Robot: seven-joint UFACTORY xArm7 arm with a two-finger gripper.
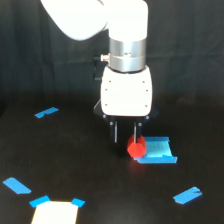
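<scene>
My gripper (126,141) points straight down near the middle of the camera view, its two dark fingers standing apart. It looks open. A small red object (137,150) with a rounded outline lies by the tip of the right-hand finger, which overlaps its top edge. The object is off to the right of the gap between the fingers, and I cannot tell whether finger and object touch. Just right of the red object, partly covered by it, is a light-blue square bordered with blue tape (158,150).
On the black table, blue tape strips lie at the left (17,186), the far left (46,112) and the front right (187,195). A pale yellowish square (55,213) with taped corners sits at the front left edge. The surface between is clear.
</scene>
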